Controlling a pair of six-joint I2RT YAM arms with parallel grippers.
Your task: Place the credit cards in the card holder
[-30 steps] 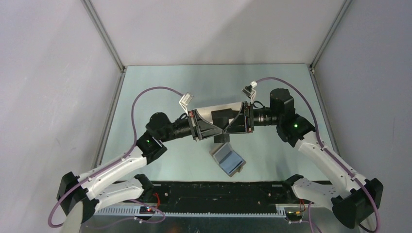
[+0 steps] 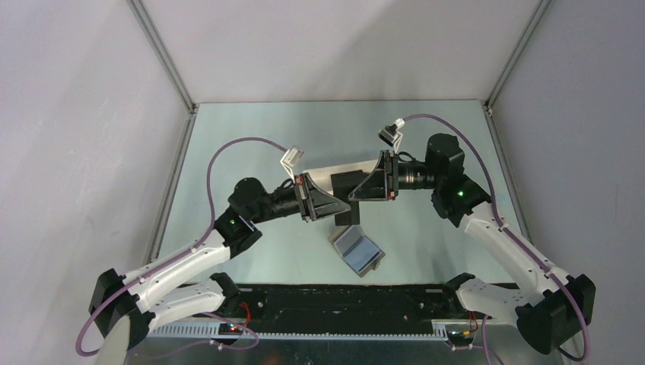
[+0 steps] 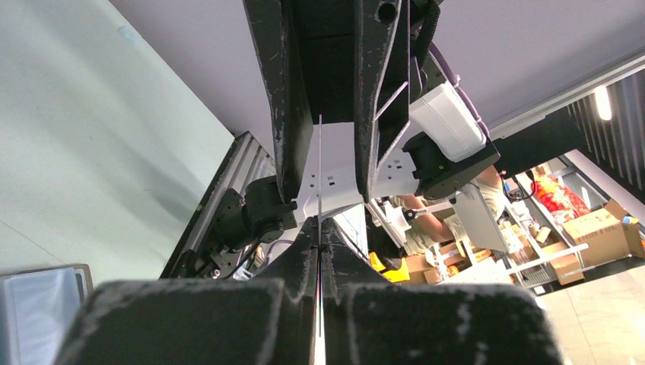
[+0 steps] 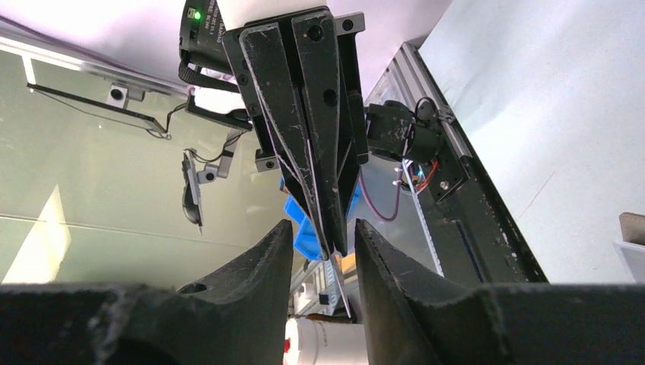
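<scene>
A thin card (image 3: 320, 175) shows edge-on in the left wrist view, a narrow upright line. My left gripper is shut on its lower part. My right gripper reaches over the upper part, one finger on either side, with gaps between. In the right wrist view the card's free end (image 4: 341, 289) pokes out past the left fingertips, between my right gripper's parted fingers. From above, the left gripper (image 2: 347, 207) and right gripper (image 2: 353, 200) meet tip to tip. The card holder (image 2: 357, 249) lies spread out on the table, grey with bluish pockets.
The dark card (image 2: 347, 216) and a pale open box (image 2: 327, 173) partly show in the top view around the grippers. The table (image 2: 251, 137) is bare on both sides of the card holder. A black rail (image 2: 342, 304) runs along its front edge.
My right gripper has shifted slightly toward the back of the table. The left arm and the card holder have stayed where they were.
</scene>
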